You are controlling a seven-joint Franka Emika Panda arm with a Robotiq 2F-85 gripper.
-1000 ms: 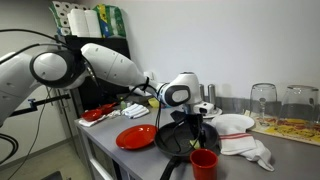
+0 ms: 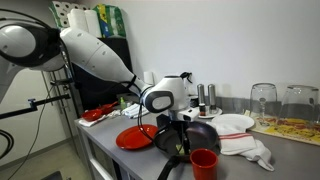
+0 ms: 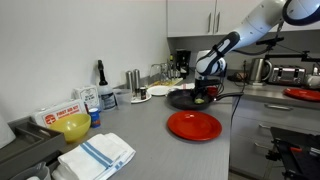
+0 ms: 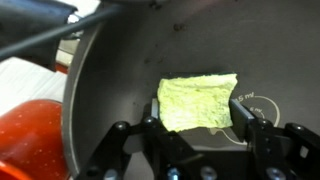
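Observation:
Between the fingers of my gripper is a yellow-green sponge (image 4: 198,102), held with its broad face showing in the wrist view. Below it spreads the dark inside of a black pan (image 4: 125,70), with pale markings on its bottom. In exterior view 1 the gripper (image 2: 184,138) reaches down into the pan (image 2: 165,142), and the sponge is hard to make out there. Exterior view 2 shows the sponge (image 3: 199,100) low in the pan, under the gripper. Whether it presses on the pan's bottom I cannot tell.
A red cup (image 2: 203,164) stands close by the pan, near its black handle (image 2: 169,168). A red plate (image 2: 136,138) lies on the other side. Behind are a white towel (image 2: 240,144), a white plate (image 2: 232,121) and upturned glasses (image 2: 299,104).
In exterior view 1 my gripper has shifted left and slightly downward across the pan. The pan, cup and plate look unmoved.

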